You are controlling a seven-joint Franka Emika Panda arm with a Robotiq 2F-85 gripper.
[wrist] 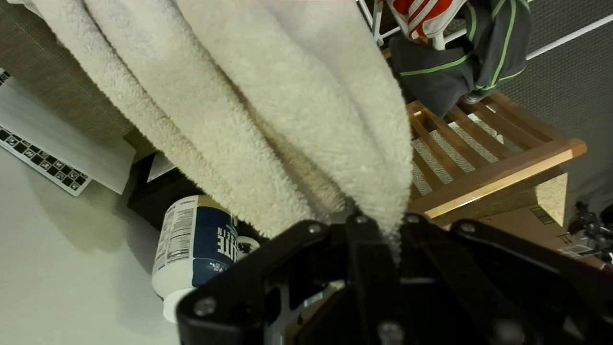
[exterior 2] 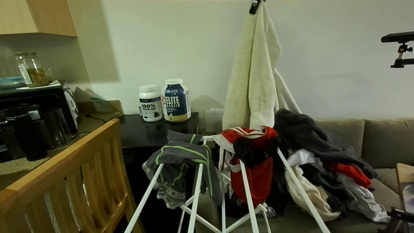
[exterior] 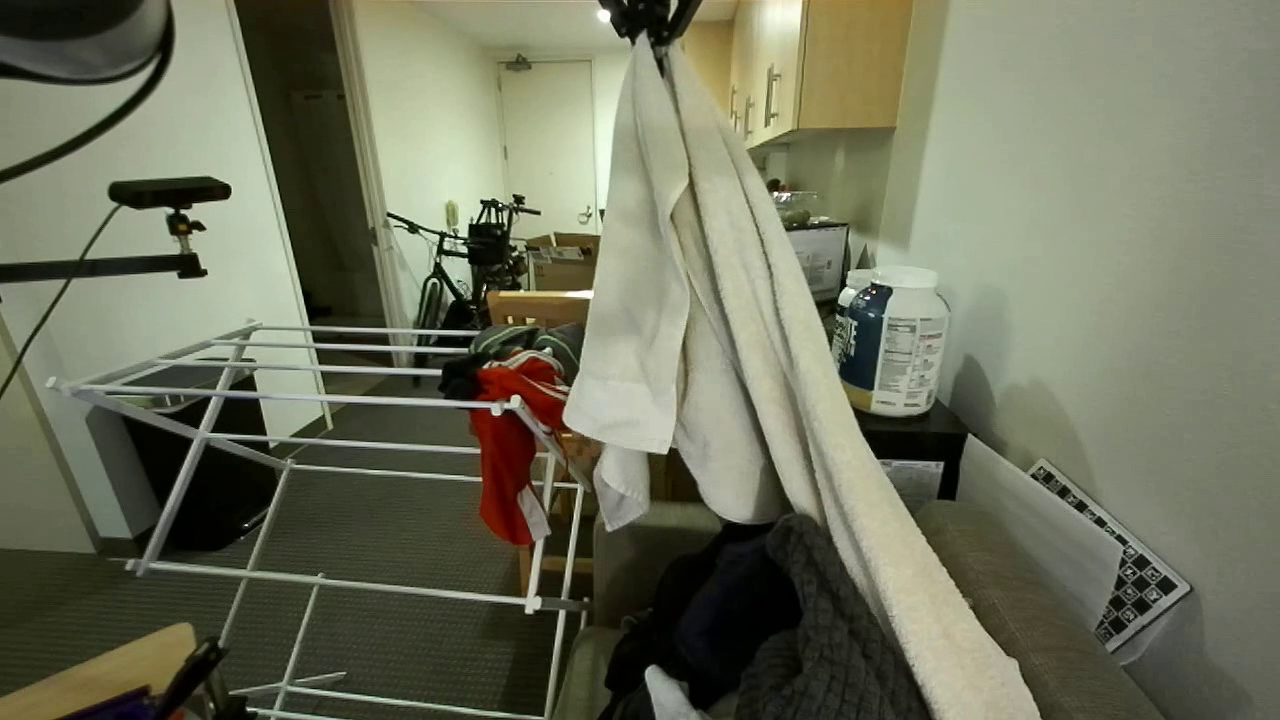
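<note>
A cream towel [exterior: 744, 312] hangs in long folds from my gripper [exterior: 654, 36] at the top of exterior view 1. The gripper is shut on the towel's upper end, and only its lower tip shows there. In exterior view 2 the towel [exterior 2: 252, 73] drops in front of the wall, its lower end behind the drying rack; another stretch slants right to the laundry pile. The wrist view shows the towel [wrist: 276, 115] running away from the gripper, whose fingertips are partly covered by the fabric. One end of the towel trails along the couch, out of exterior view 1.
A white drying rack [exterior: 348, 590] carries a red garment [exterior: 506, 456] and a grey one with green stripes [exterior 2: 186, 153]; its left bars are bare. Dark laundry [exterior: 828, 624] lies on the couch. Protein tubs [exterior 2: 176, 101] stand near the wall, beside a wooden chair [exterior 2: 73, 182].
</note>
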